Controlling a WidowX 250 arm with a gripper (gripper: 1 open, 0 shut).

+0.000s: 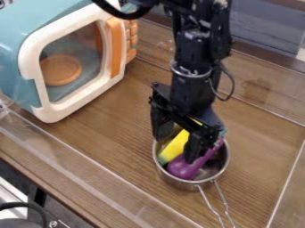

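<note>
A steel pot [213, 175] with a wire handle stands on the wooden counter at the lower centre right. In it lie a yellow object [173, 147], long and banana-like, and a purple eggplant [186, 168]. My black gripper [179, 134] is open and lowered into the top of the pot, over the yellow object and the eggplant, hiding part of both. Whether its fingers touch either one I cannot tell.
A toy microwave [36, 44] in teal, white and orange stands at the upper left, with an orange disc inside. The counter [119, 151] is clear left of the pot. A wall runs along the back.
</note>
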